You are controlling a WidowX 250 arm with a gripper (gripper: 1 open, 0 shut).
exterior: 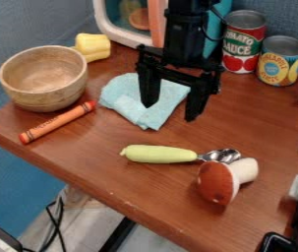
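Observation:
My black gripper [171, 98] hangs open over a folded light-blue cloth [128, 103] in the middle of the wooden table, nothing seen between its fingers. An orange crayon [57, 124] lies left of the cloth. In front lie a scoop with a pale yellow handle [158, 154] and a red-and-white toy mushroom [218, 180].
A wooden bowl [42, 79] sits at the left, a yellow piece [93, 46] behind it. Tomato [241, 49] and yellow-labelled cans [280, 66] stand back right, near a teal box [125, 20]. Black equipment edges the right side. The centre-right tabletop is clear.

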